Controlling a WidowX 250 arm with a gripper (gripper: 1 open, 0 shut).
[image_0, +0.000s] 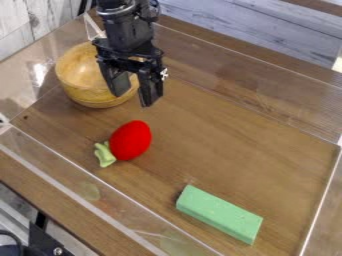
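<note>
The black gripper (131, 84) hangs at the upper left over the right part of a yellow-orange bowl (83, 82), hiding part of it. Its fingers point down, and whether anything is between them is unclear. Below it on the wooden table lies a red object with a pale green top (130, 140), like a strawberry or radish. A mint-green block (218, 213) lies near the front right.
The wooden table (247, 120) is otherwise clear across its middle and right. Pale rims or walls edge it at the back, right and left, and dark cables show at the lower left corner.
</note>
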